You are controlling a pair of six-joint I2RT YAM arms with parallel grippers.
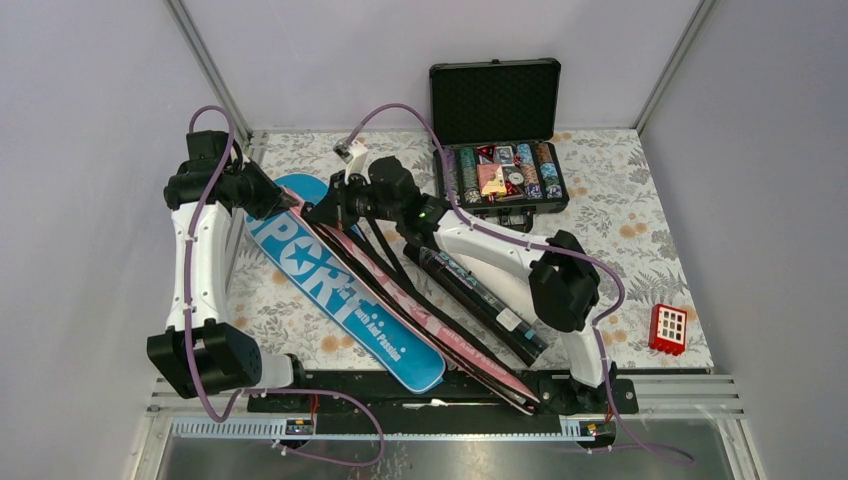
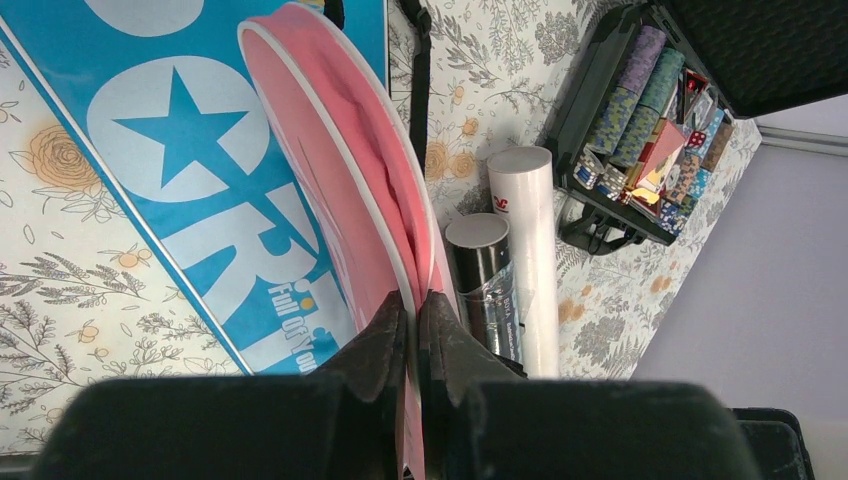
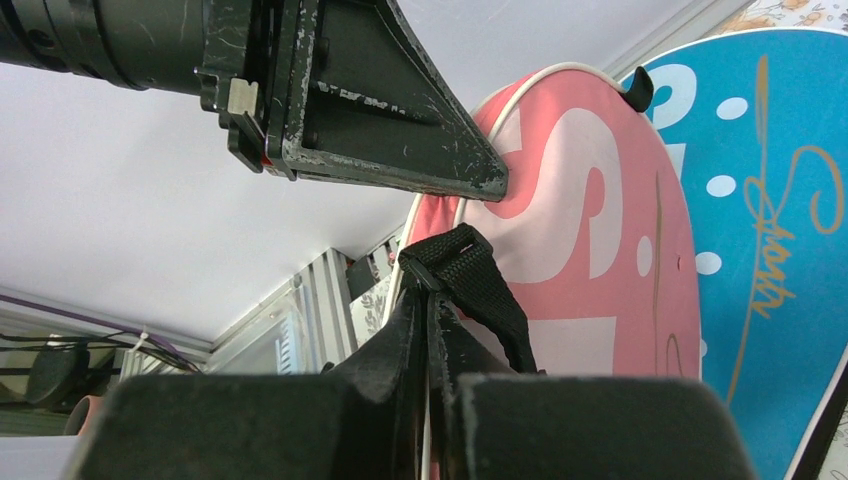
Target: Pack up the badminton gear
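A long pink racket bag with black trim [image 1: 440, 328] stands on edge, slanting across a blue PORT bag [image 1: 330, 282] on the table. My left gripper [image 1: 290, 204] is shut on the bag's upper end; in the left wrist view its fingertips pinch the pink fabric [image 2: 310, 130] at the pale piping. Just to the right, my right gripper [image 1: 311, 214] is shut. In the right wrist view a black webbing strap [image 3: 475, 285] loops at its fingertips; whether they pinch it cannot be told. The left gripper's finger shows above the strap there. No rackets or shuttlecocks show.
An open case of poker chips [image 1: 500, 178] stands at the back. Right of the bags lie a black tube [image 1: 475, 300] and a white roll [image 2: 530, 280]. A red box [image 1: 668, 329] sits at the right, with bare cloth around it.
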